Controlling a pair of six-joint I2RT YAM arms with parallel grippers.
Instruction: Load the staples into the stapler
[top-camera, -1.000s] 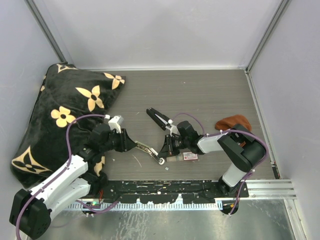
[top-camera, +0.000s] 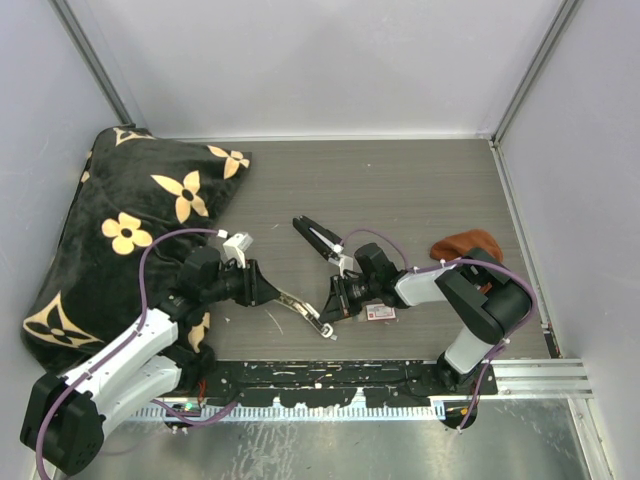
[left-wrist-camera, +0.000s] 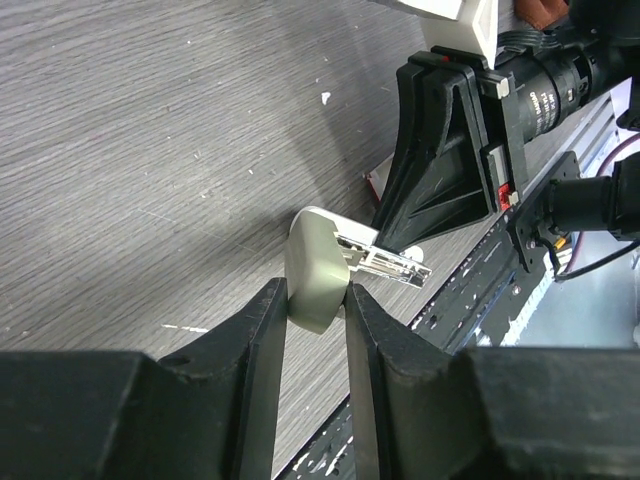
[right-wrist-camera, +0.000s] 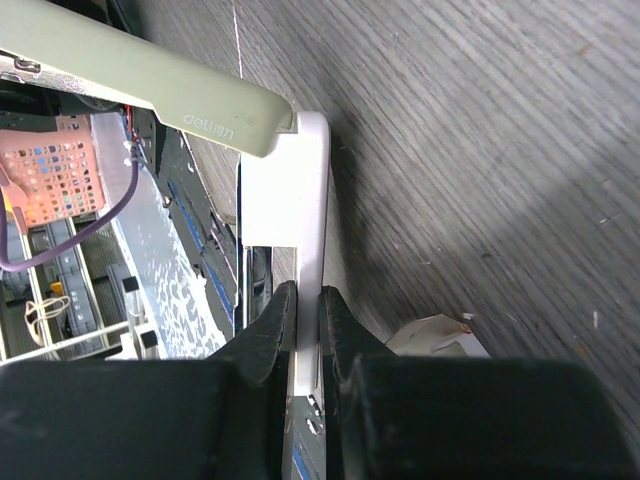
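The stapler (top-camera: 302, 308), opened out, is held between my two grippers near the table's front. Its pale green upper arm (left-wrist-camera: 318, 268) stands between the fingers of my left gripper, which are closed on it. My right gripper grips the white base (right-wrist-camera: 312, 190) by its thin edge. In the left wrist view the metal channel (left-wrist-camera: 385, 263) is exposed beside the right fingertips. Whether staples lie in it, I cannot tell. A small white box with red marks (top-camera: 380, 312) lies beside the right gripper.
A black flowered blanket (top-camera: 120, 190) covers the left side. A dark elongated object (top-camera: 318, 238) lies behind the right gripper, and a brown pouch (top-camera: 468, 247) at the right. The back of the table is free.
Both grippers and the stapler between them have shifted slightly to the right and toward the front edge. The box, pouch and blanket stay where they were.
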